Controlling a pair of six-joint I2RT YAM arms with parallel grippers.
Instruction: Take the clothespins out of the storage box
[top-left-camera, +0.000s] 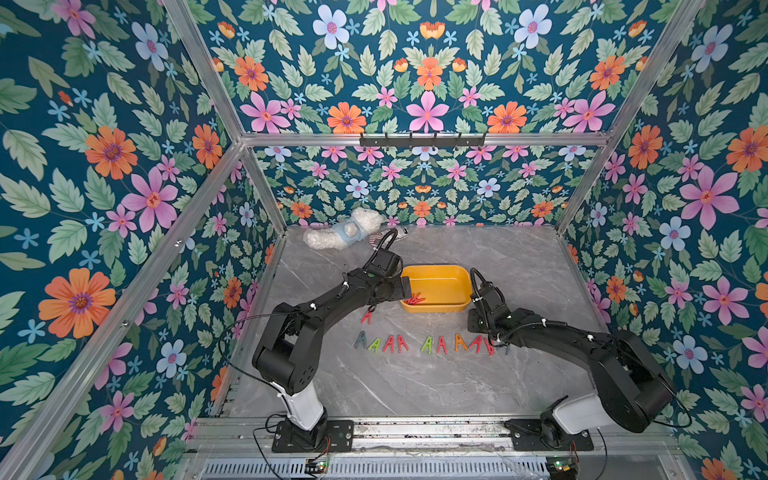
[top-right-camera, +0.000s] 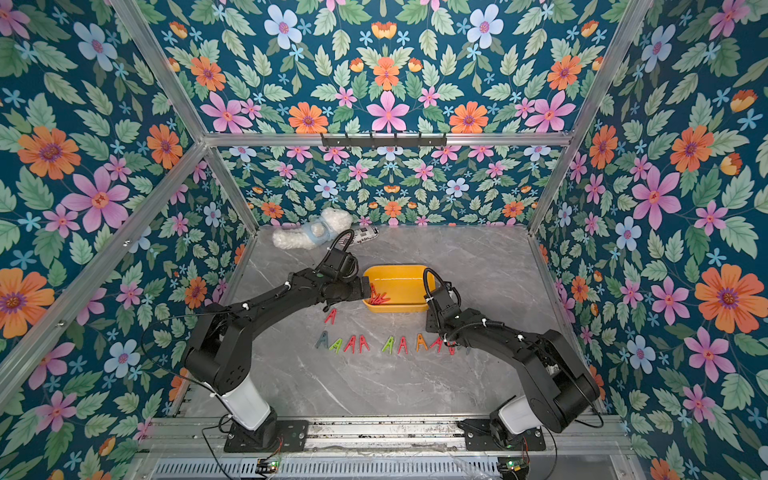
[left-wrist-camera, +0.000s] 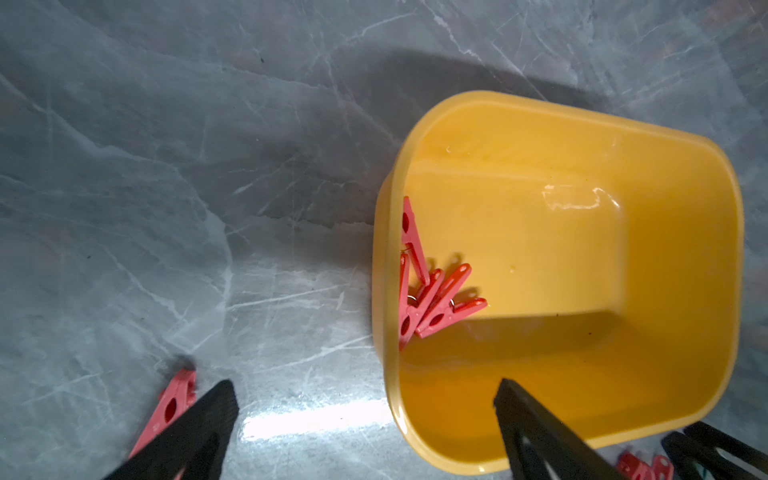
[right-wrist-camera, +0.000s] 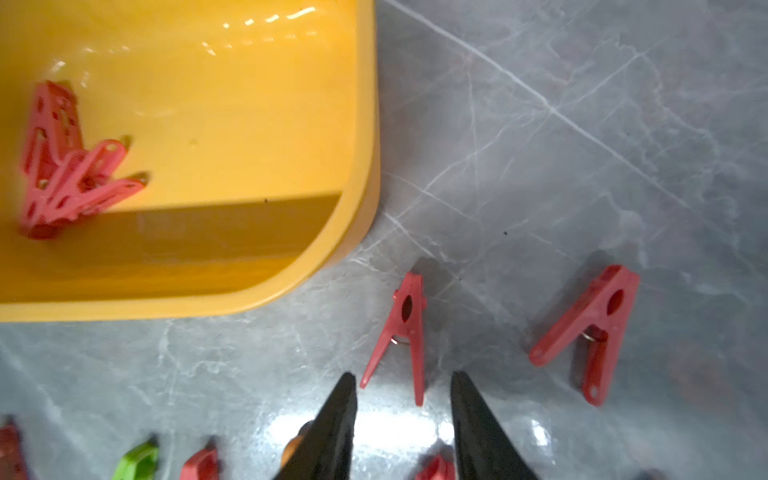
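A yellow storage box (top-left-camera: 444, 280) sits mid-table with several red clothespins (left-wrist-camera: 448, 308) at its left end. My left gripper hangs open over the box's left end, nothing between its fingers; a loose red clothespin (left-wrist-camera: 164, 412) lies outside the box beside it. My right gripper is open, low beside the box's right end, just short of a red clothespin (right-wrist-camera: 404, 320) on the table. Another red clothespin (right-wrist-camera: 596, 320) lies further right.
A row of red, green, orange and grey clothespins (top-right-camera: 388, 344) lies in front of the box. A white plush toy (top-left-camera: 328, 236) lies at the back left. The table's back right and front are otherwise clear.
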